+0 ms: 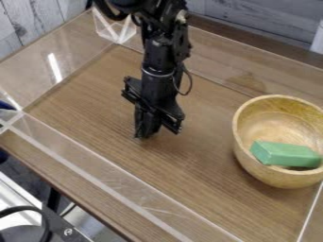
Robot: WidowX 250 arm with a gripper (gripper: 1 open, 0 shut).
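The black gripper [143, 127] hangs low over the middle-left of the wooden table, its tip at or close to the surface. It looks shut, and nothing shows between its fingers, though the dark tips are hard to make out. On the right, a wooden bowl [250, 125] holds a green block [284, 153], which leans toward the bowl's front right.
The wooden table [139, 180] is clear around the gripper and in front of it. Clear plastic panels run along its left and front edges. A grey plank wall [284, 19] stands at the back, and dark cables lie beyond the lower-left edge.
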